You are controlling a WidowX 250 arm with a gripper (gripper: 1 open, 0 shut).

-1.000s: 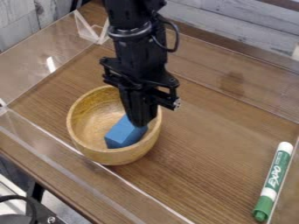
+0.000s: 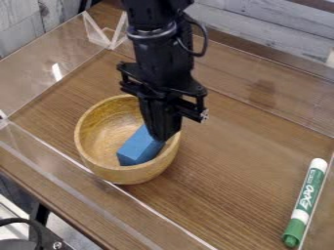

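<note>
A black robot arm hangs from the top centre, its gripper (image 2: 163, 124) pointing down over the right rear part of a tan bowl (image 2: 98, 145). The gripper is shut, with no object visible between its fingers. In the bowl, just below and left of the fingertips, lies a blue block (image 2: 137, 147), partly hidden by the gripper.
A green and white marker (image 2: 306, 203) lies at the right of the wooden table (image 2: 229, 181). Clear edging runs along the left side, and a pale wall is at the back. The table between bowl and marker is clear.
The arm and gripper have shifted very slightly over the bowl. The bowl, block and marker look unmoved.
</note>
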